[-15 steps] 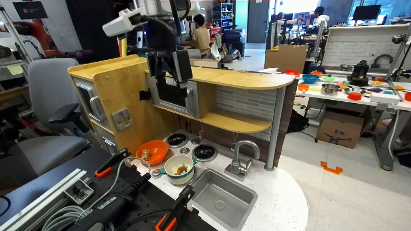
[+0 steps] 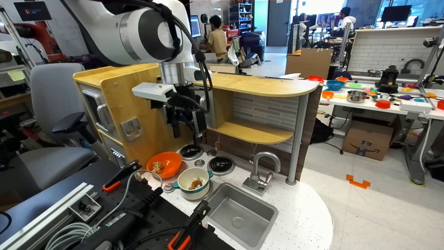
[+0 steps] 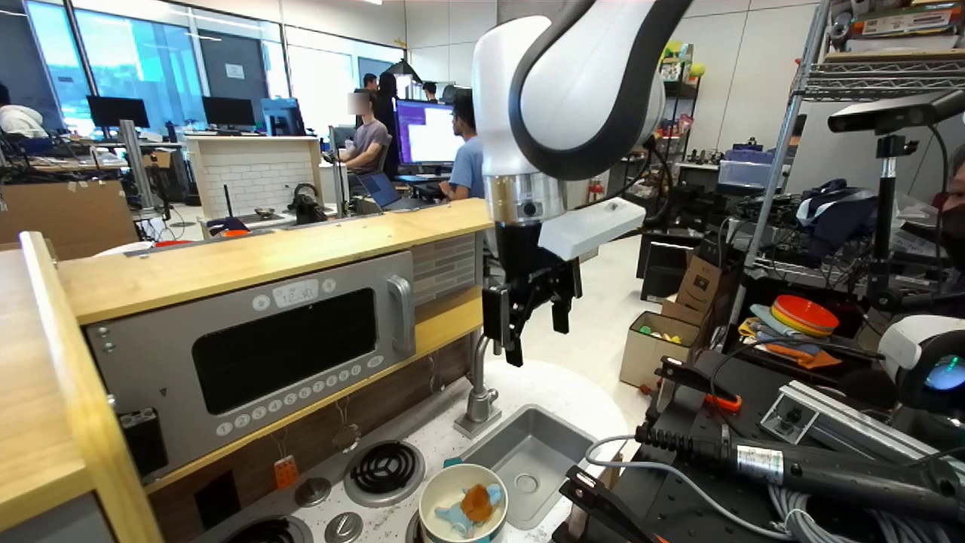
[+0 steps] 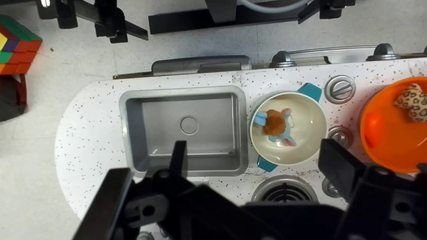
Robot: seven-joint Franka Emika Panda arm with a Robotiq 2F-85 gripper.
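My gripper [image 2: 186,136] hangs high over the toy kitchen counter, fingers pointing down. In the wrist view its fingers [image 4: 178,156] stand wide apart, open, and no object shows between them. Well below, a cream pot [image 4: 306,150] with teal handles holds a small blue and brown plush toy [image 4: 276,123]. An orange bowl [image 4: 394,154] beside it contains a leopard-print soft piece [image 4: 413,103] and a smooth orange object [image 4: 374,128]. The grey sink [image 4: 188,104] appears empty. Nothing touches the gripper.
A wooden shelf [image 2: 258,85] and a toy microwave [image 3: 303,385] stand along the counter's back. The faucet [image 2: 266,160] rises behind the sink. Black clamps [image 2: 195,221] and cables lie along the near side. The counter's rounded end is clear.
The arm has come down and closer to the counter in exterior view 1. The gripper now hangs lower, in front of the microwave. The pot and bowl have stayed put.
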